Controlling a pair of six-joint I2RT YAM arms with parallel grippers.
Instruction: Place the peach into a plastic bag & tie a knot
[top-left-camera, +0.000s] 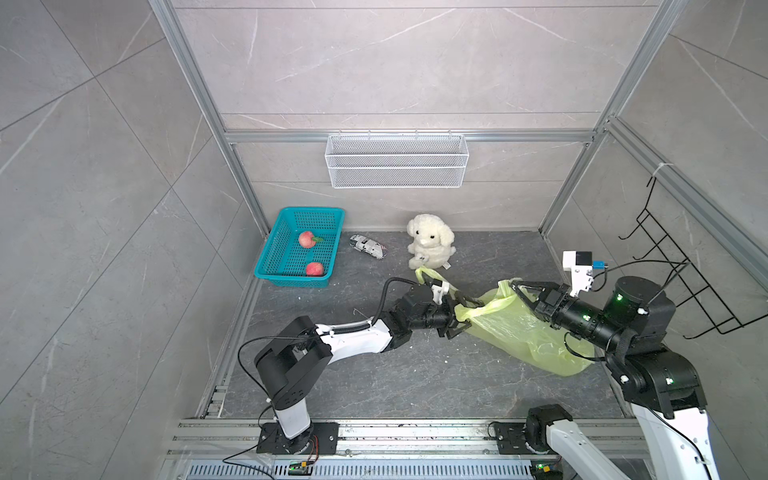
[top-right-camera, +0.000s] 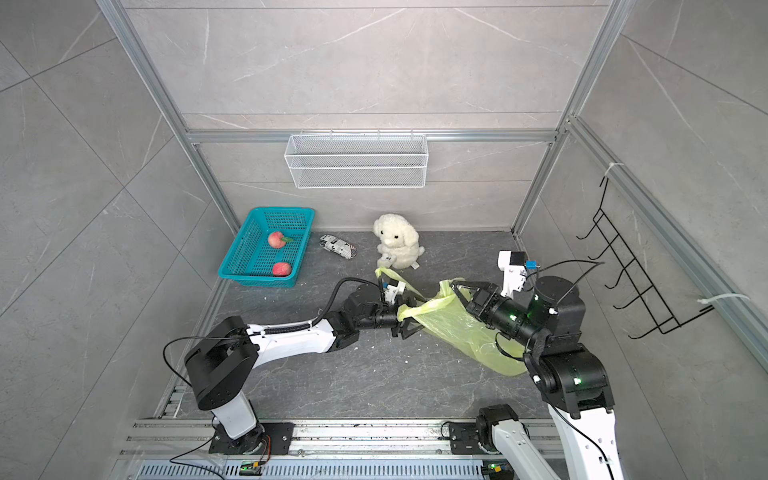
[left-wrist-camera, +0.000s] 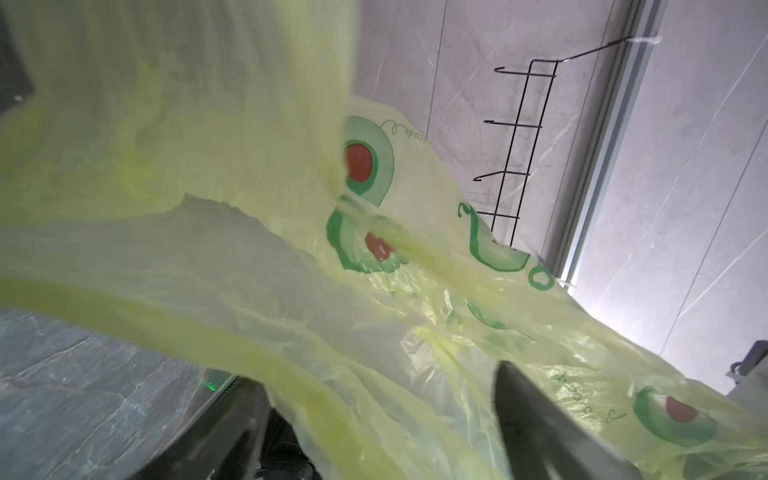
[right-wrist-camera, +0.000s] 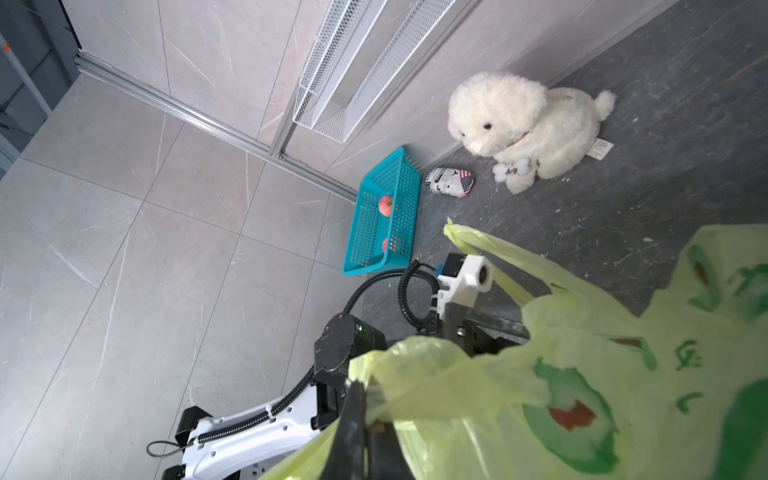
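Observation:
The yellow-green plastic bag (top-left-camera: 528, 340) hangs in the air at the right, its film between the two grippers. Pinched in the closed fingers of my right gripper is a fold of the bag's top edge. My left gripper has its fingers apart, with bag film passing between them; whether they touch it, I cannot tell. Avocado prints mark the bag, and one loose handle strip (right-wrist-camera: 496, 248) sticks out near the left gripper. Two peaches (top-left-camera: 308, 239) lie in the teal basket (top-left-camera: 276, 254), away from both grippers.
A white plush dog (top-left-camera: 430, 241) and a black-and-white patterned object (top-left-camera: 368, 246) stand near the back wall. Black wire hooks (top-left-camera: 680, 272) hang on the right wall; a white mesh rack (top-left-camera: 397, 160) is mounted at the back. The table's front middle is clear.

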